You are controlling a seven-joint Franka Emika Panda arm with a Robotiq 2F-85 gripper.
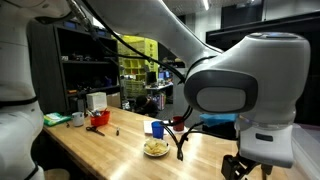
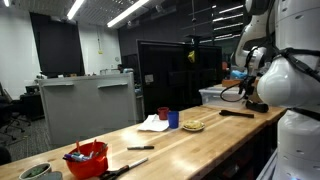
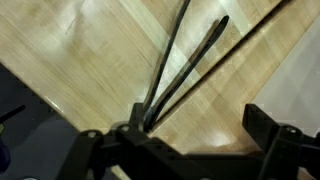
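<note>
My gripper stands open above the wooden table, its black fingers wide apart at either side of the wrist view. A slim dark strip with a rounded end (image 3: 207, 45) runs diagonally across the wood there, its near end partly hidden by the left finger. Beside it lies a long dark line (image 3: 232, 50); I cannot tell whether it is a stick or a shadow. In exterior view 2 a dark flat stick (image 2: 237, 114) rests on the table close to the gripper. The large white wrist housing (image 1: 235, 85) fills the right of exterior view 1.
A white plate (image 1: 156, 147) with yellowish food on it, a blue cup (image 1: 157, 130) and a red cup (image 1: 178, 124) stand mid-table. A red basket (image 2: 87, 157) with things in it is at the far end. A whitish bin (image 2: 225, 97) stands behind. The front of the table is mostly bare.
</note>
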